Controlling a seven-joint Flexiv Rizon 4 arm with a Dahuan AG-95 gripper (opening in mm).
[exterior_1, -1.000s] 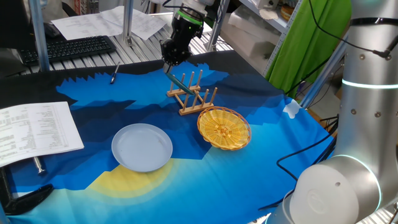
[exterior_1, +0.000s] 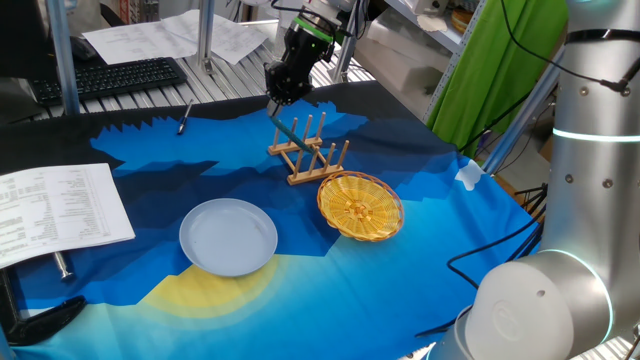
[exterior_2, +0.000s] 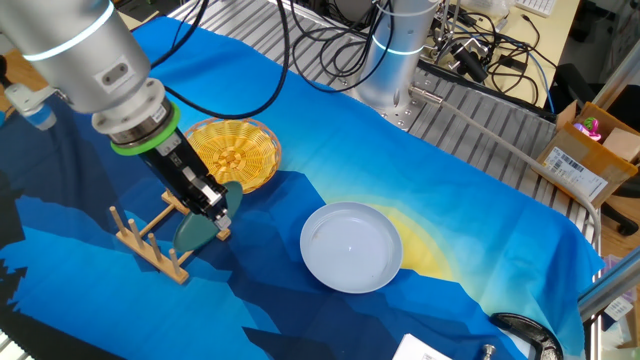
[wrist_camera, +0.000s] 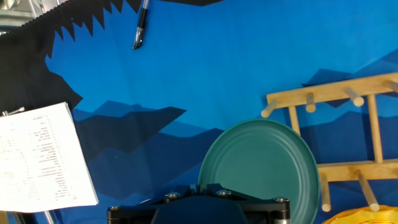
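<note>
A dark green plate (exterior_2: 210, 218) hangs tilted at the wooden rack, with my gripper (exterior_1: 273, 107) shut on its upper rim. Exterior view 1 shows the plate (exterior_1: 294, 136) almost edge-on, its lower side reaching in among the pegs of the rack (exterior_1: 318, 175). Whether it touches the rack's bars cannot be told. From the wrist, the plate's face (wrist_camera: 261, 168) is seen left of the rack (wrist_camera: 348, 168), and the gripper body covers its near rim. The fingertips' contact with the rim is hidden there.
A yellow wicker basket (exterior_1: 360, 207) stands close beside the rack. The pale blue-grey plate (exterior_1: 229, 237) lies empty on the cloth. Papers (exterior_1: 60, 210), a pen (exterior_1: 185, 118) and a black clamp (exterior_1: 40, 318) lie toward the left. Cloth between pen and rack is clear.
Over the last second my gripper has shifted very slightly to the right in exterior view 1, and the green plate's upper edge with it. Basket, rack and blue-grey plate have stayed put.
</note>
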